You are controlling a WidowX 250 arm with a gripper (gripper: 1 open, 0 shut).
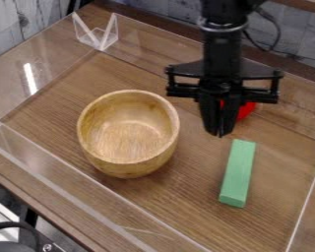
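Observation:
My dark gripper (223,116) hangs over the middle of the table, pointing down, right of a round wooden bowl (129,139). Its black body hides much of a red object (247,110) behind it. Whether the fingers are open or shut is hard to make out. A mint-green bar (236,173) lies flat in front of the gripper, to the right of the bowl.
The wooden table (147,207) is clear at the left and in front of the bowl. A small clear plastic stand (98,32) stands at the back left. Dark floor shows at the lower left corner.

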